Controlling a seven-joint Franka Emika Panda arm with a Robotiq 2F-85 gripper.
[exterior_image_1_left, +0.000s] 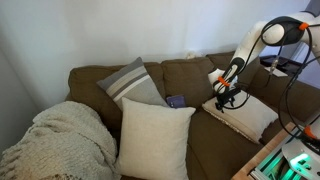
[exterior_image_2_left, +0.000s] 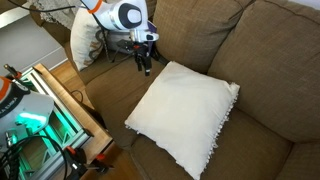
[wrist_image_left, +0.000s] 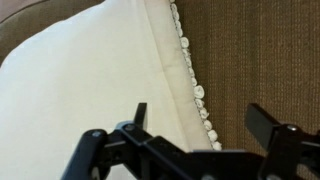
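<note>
A white pillow (exterior_image_1_left: 247, 117) lies flat on the right part of the sofa seat; in exterior view 2 the pillow (exterior_image_2_left: 185, 115) fills the middle. My gripper (exterior_image_1_left: 226, 101) is low near its left edge. In the other exterior view the gripper (exterior_image_2_left: 142, 66) hangs just left of the pillow's upper corner. From the wrist, the open gripper straddles the pillow's pompom-trimmed edge in the picture, one finger (wrist_image_left: 140, 116) over white cloth, the other (wrist_image_left: 262, 122) over brown seat. Nothing is gripped; the exact height above the seat is unclear.
Another white pillow (exterior_image_1_left: 154, 140) leans in the sofa's middle, with a striped pillow (exterior_image_1_left: 131, 84) behind it. A small dark purple item (exterior_image_1_left: 177, 101) rests by the backrest. A fluffy cream blanket (exterior_image_1_left: 62, 145) covers the left end. Brown seat (exterior_image_2_left: 110, 88) is bare beside the gripper.
</note>
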